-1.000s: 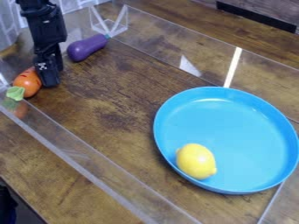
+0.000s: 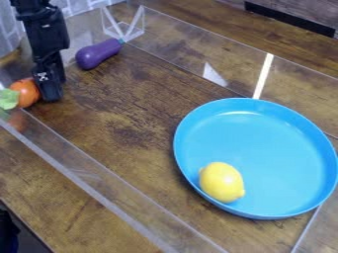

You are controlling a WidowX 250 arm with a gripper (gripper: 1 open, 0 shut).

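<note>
My black gripper [image 2: 38, 81] is down at the left edge of the table, open, its fingers around or beside an orange carrot-like object [image 2: 24, 91] with a pale green top [image 2: 7, 99]; whether they touch it is hard to tell. A purple eggplant [image 2: 98, 54] lies just right of the gripper. A blue plate [image 2: 278, 148] on the right holds a yellow lemon-like object [image 2: 220, 182].
The wooden table [image 2: 132, 128] has clear room in the middle. Transparent edges or strips run along its left, front and back sides.
The orange object has shifted or turned, its green top now higher and further left. The gripper has moved slightly with it. Plate, lemon and eggplant look unchanged.
</note>
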